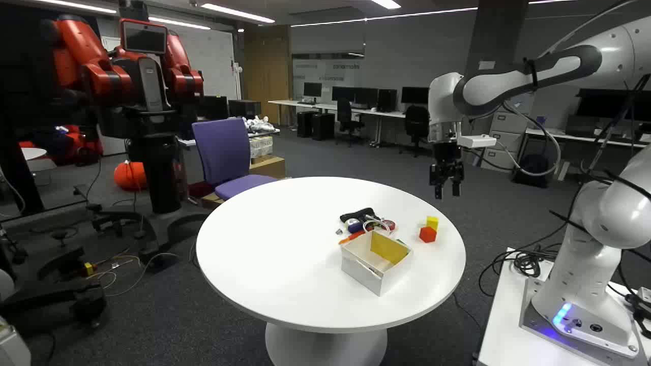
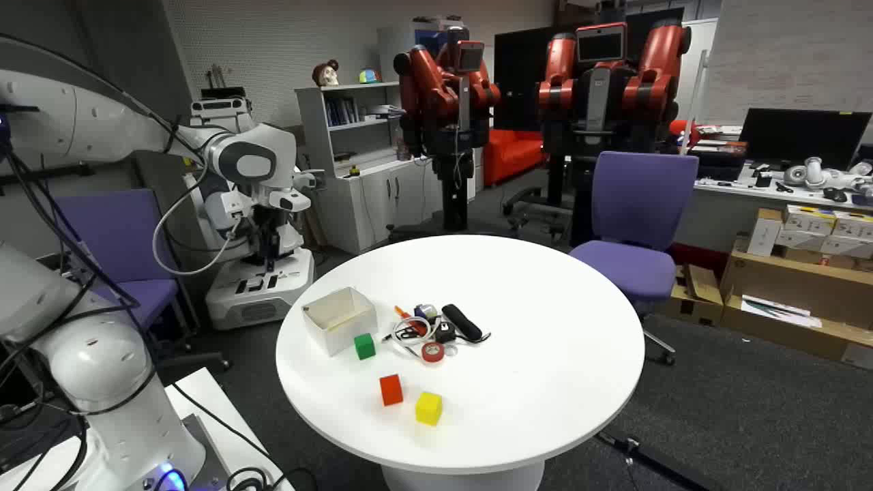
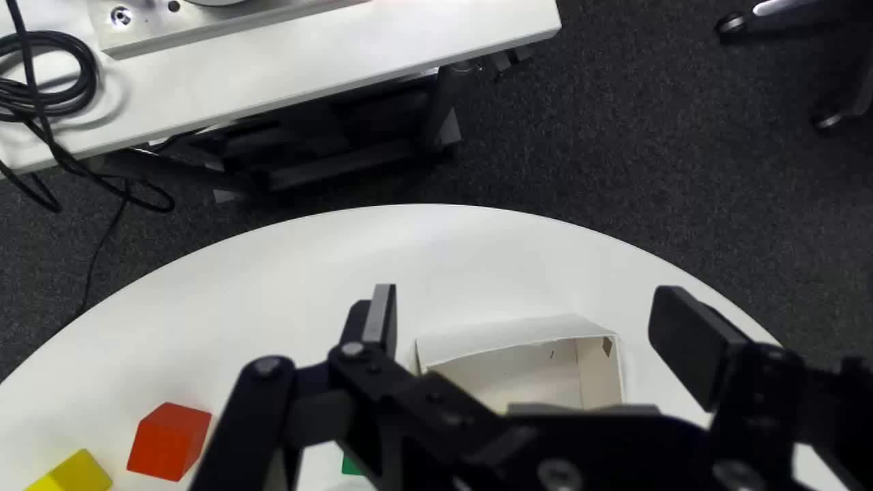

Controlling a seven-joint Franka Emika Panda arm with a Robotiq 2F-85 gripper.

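Note:
My gripper (image 1: pixel 447 190) hangs high in the air, its fingers open and nothing between them. In the wrist view, one of its fingers (image 3: pixel 380 320) shows left of the white open box (image 3: pixel 507 337) and the other right of it. The box (image 2: pixel 329 331) stands on the round white table (image 2: pixel 524 344); the part of its inside that shows is bare. A green cube (image 2: pixel 365 346) is beside the box. Farther out, a red cube (image 2: pixel 391 390) and a yellow cube (image 2: pixel 429 408) lie near each other. The green cube is largely hidden in exterior view 1.
A clutter of small items lies by the box, including red tape (image 2: pixel 433 352), a white cable loop (image 2: pixel 401 331) and a black pouch (image 2: pixel 462 322). Much of the tabletop is clear. A purple chair (image 1: pixel 227 152) stands close to the table.

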